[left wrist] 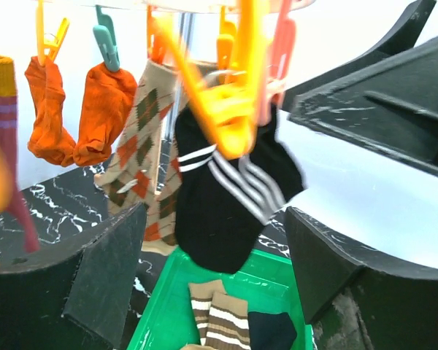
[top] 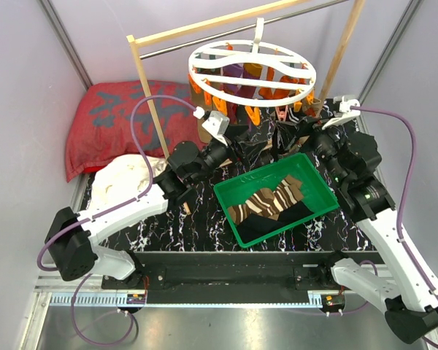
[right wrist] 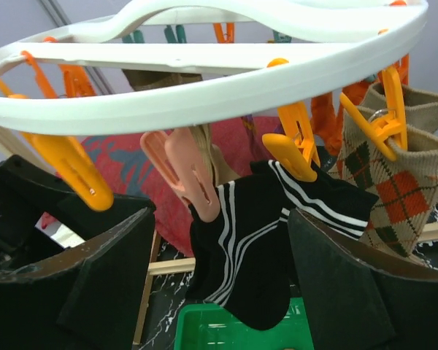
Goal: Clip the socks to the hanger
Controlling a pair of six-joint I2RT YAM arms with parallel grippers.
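The white round hanger (top: 248,61) carries clipped socks. Two black striped socks hang beneath it at the front, one by a pink clip (right wrist: 193,175) and one by a yellow clip (right wrist: 298,142). An argyle sock (right wrist: 394,197) and orange socks (left wrist: 102,109) hang behind or beside it. My left gripper (top: 242,153) is open below the front of the hanger, nothing between its fingers, facing the black sock. My right gripper (top: 292,127) is open close to the hanging black sock, its fingers in the lower corners of the right wrist view, with nothing clearly held.
A green bin (top: 226,197) below holds striped brown and dark socks. A wooden stand (top: 151,106) frames the hanger. A red cushion (top: 109,131) and white cloth (top: 120,189) lie at the left.
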